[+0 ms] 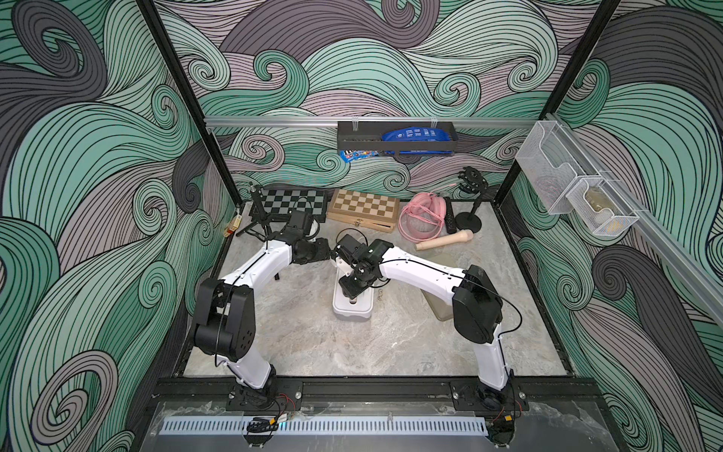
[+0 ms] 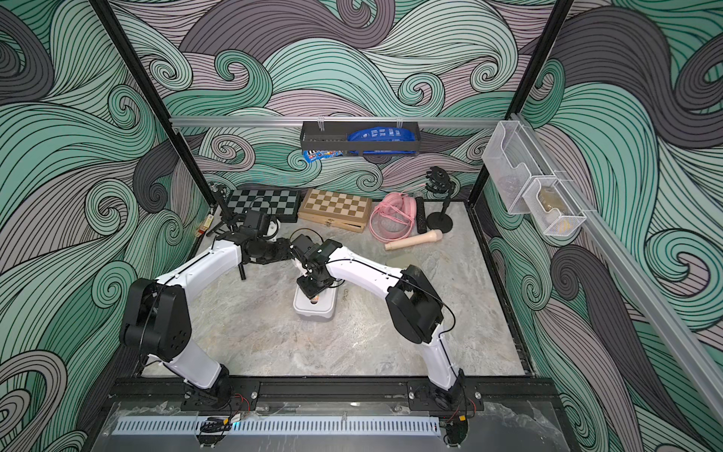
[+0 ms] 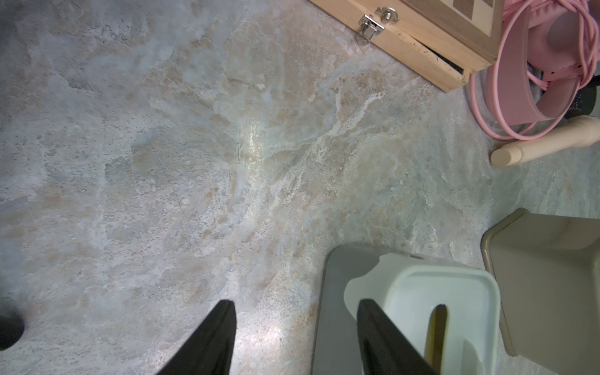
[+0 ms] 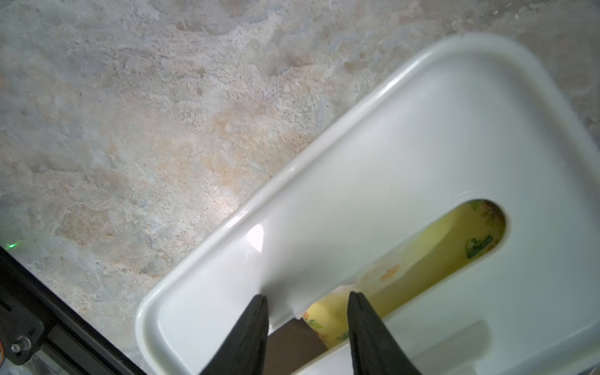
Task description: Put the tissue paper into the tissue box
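Note:
The white tissue box stands mid-table with a long slot in its lid. A yellow printed packet, apparently the tissue paper, shows inside the slot. In the right wrist view my right gripper is low over the lid at the slot's near end, fingers apart, nothing clearly held between them. In the left wrist view my left gripper is just left of the box, fingers apart over bare table and the box's grey side.
An olive tray lies right of the box. Behind are a wooden chessboard box, pink coiled item, pale rod and dark chessboard. Table in front of the box is clear.

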